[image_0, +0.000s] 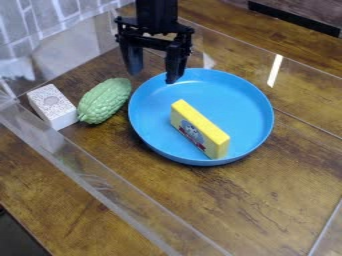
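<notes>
My black gripper (154, 62) hangs at the top centre of the camera view, open, its two fingers spread above the back-left rim of a blue plate (246, 105), with nothing between them. On the plate lies a yellow box (201, 128) with a printed label on its side. Left of the plate are a green bumpy vegetable (104, 100) and a white block (54, 106).
A wooden table (160, 215) spreads around the items, with free room at front and right. Clear transparent panels run along the left and back, and a tiled wall stands at the top left.
</notes>
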